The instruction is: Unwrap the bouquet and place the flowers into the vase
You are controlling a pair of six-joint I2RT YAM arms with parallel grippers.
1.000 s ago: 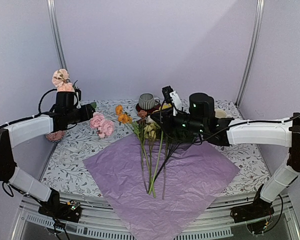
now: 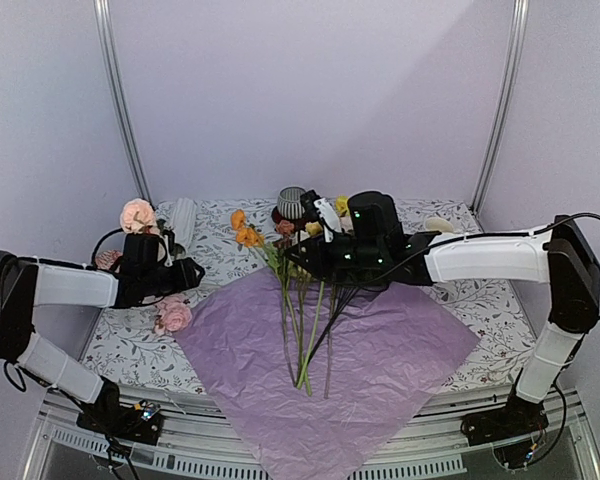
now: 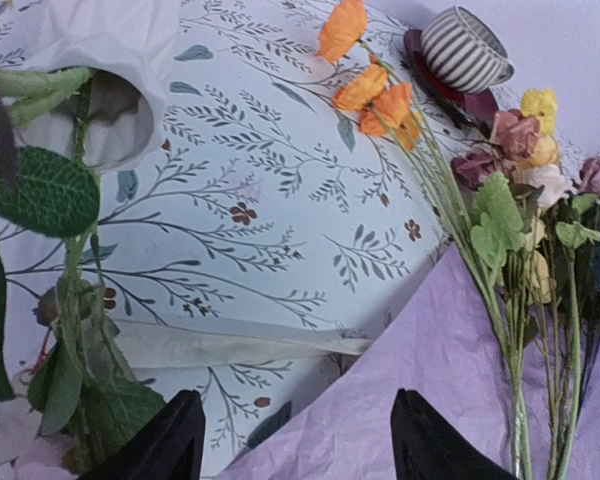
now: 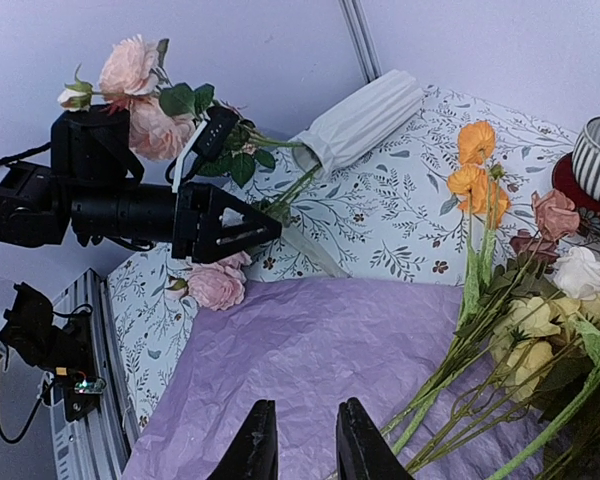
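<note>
The white vase (image 4: 363, 118) lies on its side at the back left, green stems (image 3: 75, 160) at its mouth. Pink roses (image 2: 137, 215) rise behind my left gripper; others (image 4: 217, 286) lie below it. That gripper is part open beside the vase mouth, nothing visible between its fingers. My right gripper hangs over the laid-out bouquet, part open and empty. The bouquet has orange poppies (image 3: 385, 105), yellow, white and mauve blooms (image 3: 540, 150) and long stems.
A striped cup (image 3: 460, 45) on a red saucer (image 4: 570, 180) stands at the back middle. Purple paper (image 2: 280, 420) covers the front middle; the floral tabletop (image 2: 490, 320) shows around it.
My left gripper has moved lower and toward me. Pink roses that were raised beside it now lie on the table. The right arm has shifted slightly.
</note>
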